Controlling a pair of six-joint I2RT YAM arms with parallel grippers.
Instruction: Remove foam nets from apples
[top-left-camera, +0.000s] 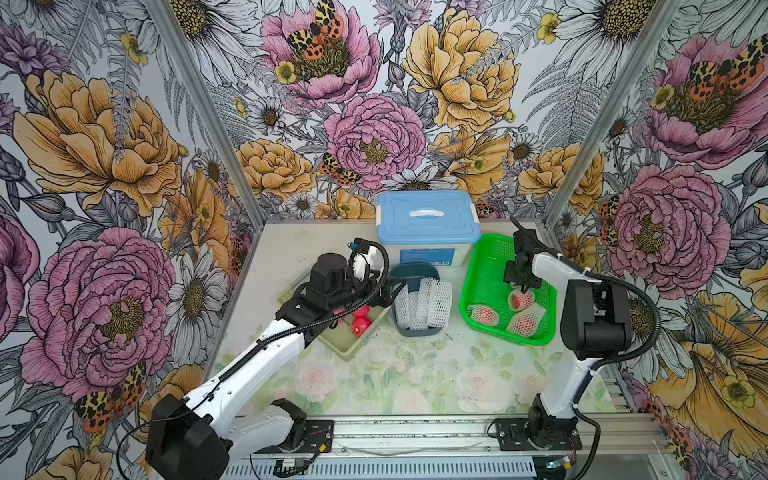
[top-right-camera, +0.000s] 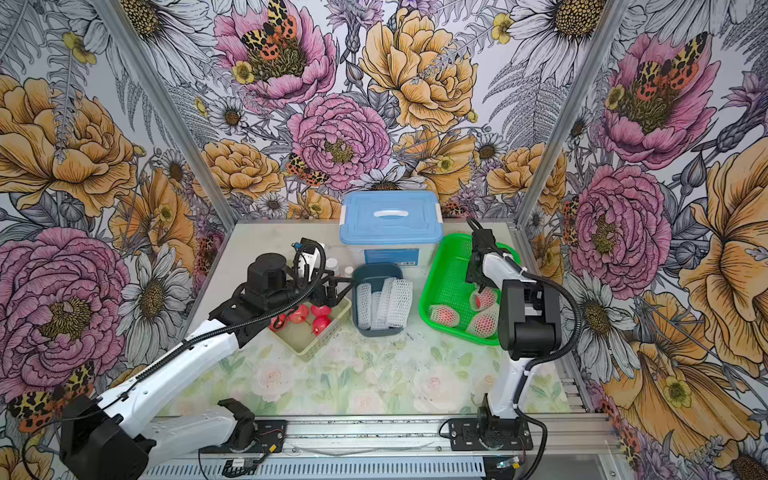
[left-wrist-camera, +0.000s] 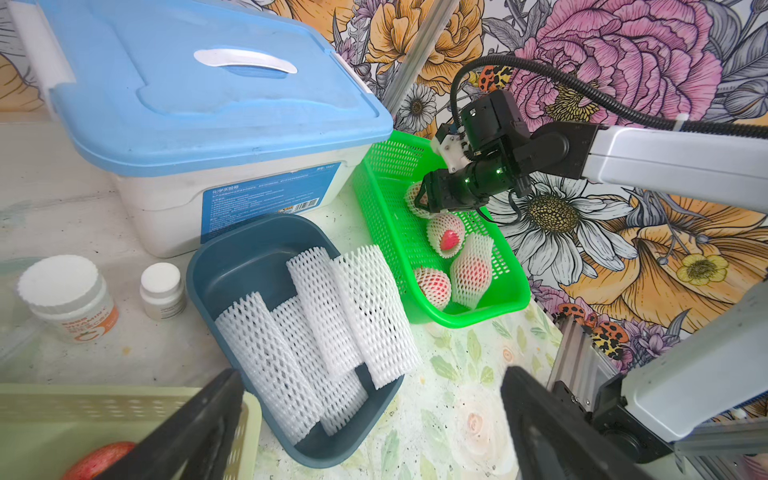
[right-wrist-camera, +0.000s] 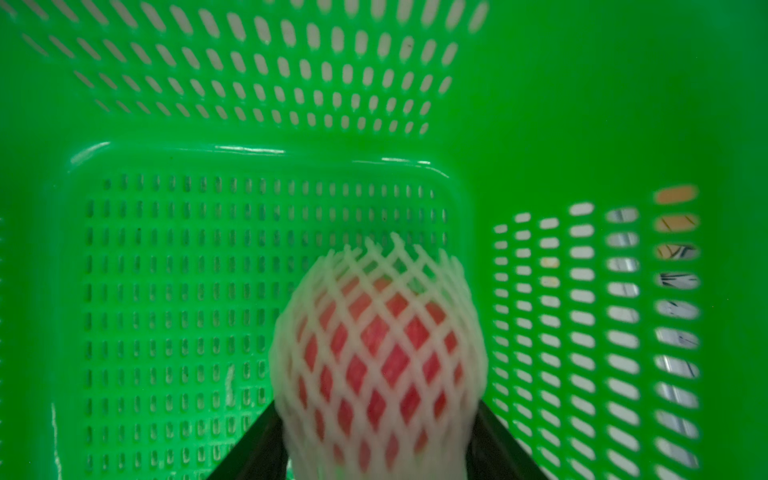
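Several apples in white foam nets lie in the green basket (top-left-camera: 477, 264). My right gripper is down at the back one, a netted apple (right-wrist-camera: 376, 360) between its fingers, part open; whether it grips is unclear. A grey-blue bin (left-wrist-camera: 216, 264) holds several empty foam nets (left-wrist-camera: 376, 312). Bare red apples (top-right-camera: 320, 324) lie in the olive tray (top-right-camera: 297, 348). My left gripper hangs open over the tray and bin area, its fingers blurred at the lower edge of the left wrist view.
A lidded plastic box (top-left-camera: 427, 216) stands at the back. Two small white jars, a larger jar (left-wrist-camera: 68, 296) and a smaller jar (left-wrist-camera: 162, 289), stand left of the bin. The front of the table is clear.
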